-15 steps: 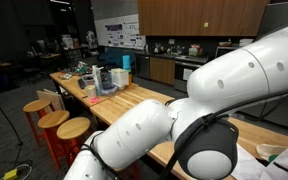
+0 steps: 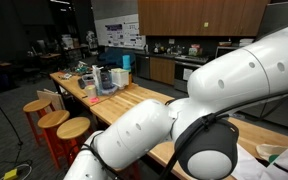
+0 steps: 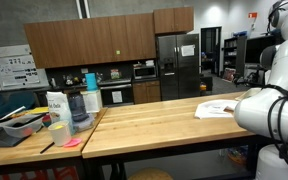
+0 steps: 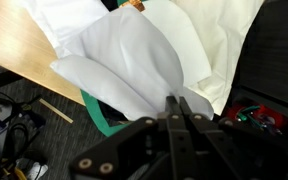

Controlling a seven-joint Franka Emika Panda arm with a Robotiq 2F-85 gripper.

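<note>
In the wrist view my gripper is shut, its fingertips meeting at the narrow end of a white cloth [image 4: 129,55]. The cloth fans out from the fingertips toward the upper left and looks pinched there. Beneath it a dark object with a green rim [image 4: 96,112] shows only in part. The gripper is hidden from view in both exterior views.
Pale sheets [image 4: 227,30] lie at the upper right of the wrist view. On the long wooden table [image 3: 169,130] a white sheet [image 3: 216,108] lies toward the right; containers [image 3: 76,105] crowd the left. Stools [image 2: 54,119] stand alongside. The table's middle is clear.
</note>
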